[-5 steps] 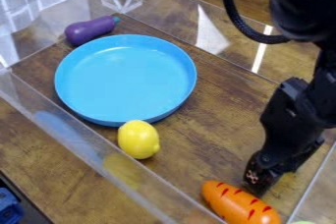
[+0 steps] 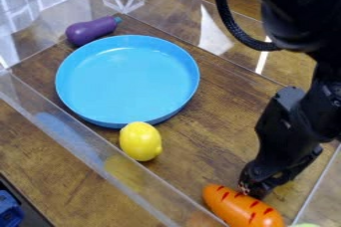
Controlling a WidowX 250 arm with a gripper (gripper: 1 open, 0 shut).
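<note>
My black gripper (image 2: 261,179) is low at the right, its fingertips down at the tabletop just above an orange toy carrot (image 2: 237,206) with red marks. Whether they touch it is hard to tell. The fingers are dark and overlapping in this view, with nothing clearly between them. A yellow toy lemon (image 2: 140,140) lies left of the gripper, below a blue plate (image 2: 127,80). A purple toy eggplant (image 2: 91,31) rests at the upper left, beyond the plate.
Clear plastic walls (image 2: 60,136) surround the wooden work area (image 2: 186,161). A dark blue object (image 2: 7,211) is at the lower left outside the wall, and a pale green item is partly visible at the bottom right edge.
My gripper and arm have shifted very slightly, staying low by the carrot. The objects have not visibly moved.
</note>
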